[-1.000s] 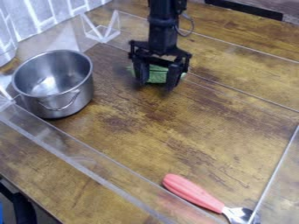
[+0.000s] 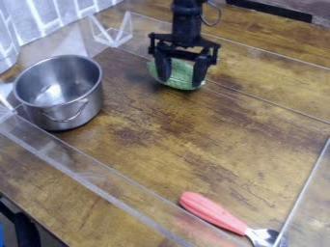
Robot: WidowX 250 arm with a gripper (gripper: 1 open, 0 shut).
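The black gripper (image 2: 180, 60) is at the upper middle, its fingers pointing down around a green rounded object (image 2: 186, 77) on the wooden table (image 2: 206, 145). The object is partly hidden behind the gripper, and whether the fingers are closed on it is unclear.
A steel pot (image 2: 58, 92) stands at the left. A pink-handled utensil (image 2: 213, 210) lies at the bottom right. Clear plastic edges border the work area. The middle and right of the table are otherwise clear.
The gripper has moved slightly back, away from the camera, and more of the green object now shows below it.
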